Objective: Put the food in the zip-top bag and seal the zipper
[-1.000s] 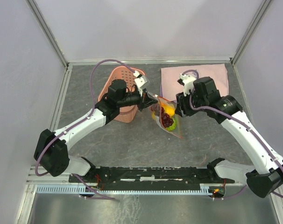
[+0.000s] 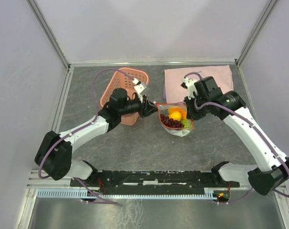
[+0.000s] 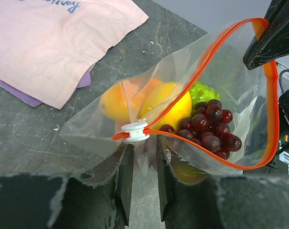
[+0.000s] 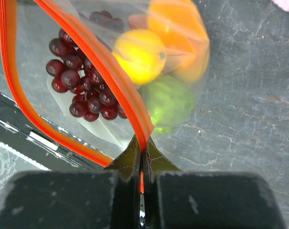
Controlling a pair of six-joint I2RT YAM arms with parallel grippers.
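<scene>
A clear zip bag (image 2: 178, 130) with orange zipper holds dark grapes (image 2: 172, 121), a yellow lemon (image 4: 138, 55), orange fruit and green fruit (image 4: 166, 102). Its mouth gapes. My left gripper is part open just below the white slider (image 3: 135, 131) at one end of the zipper; whether anything lies between its fingers is unclear. My right gripper is shut on the bag's orange-edged rim at the other end, lifting it.
A salmon basket (image 2: 111, 95) stands behind my left arm. A pink cloth bag (image 2: 221, 81) lies at the back right. The grey floor in front of the zip bag is clear.
The right gripper has shut on the bag's edge and moved to the right and slightly toward the front, swinging the bag wider and more level. The left gripper has moved slightly toward the front and its fingers have parted.
</scene>
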